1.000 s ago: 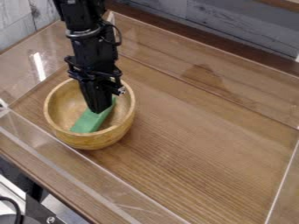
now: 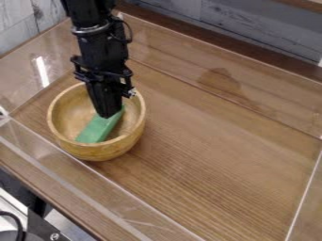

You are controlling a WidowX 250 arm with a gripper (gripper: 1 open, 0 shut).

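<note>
A light wooden bowl (image 2: 126, 141) sits on the left of the wooden tabletop, with a green elongated object (image 2: 96, 129) lying inside it. My black gripper (image 2: 119, 98) hangs over the back half of the bowl, shut, just above the far end of the green object. Whether its fingertips touch that object I cannot tell.
The tabletop (image 2: 227, 151) is clear to the right and in front of the bowl. A raised edge runs along the back. A dark cable-like shape (image 2: 10, 222) shows at the bottom left corner.
The gripper has shifted only very slightly and is still over the back half of the bowl. The bowl and green object look nearly unchanged.
</note>
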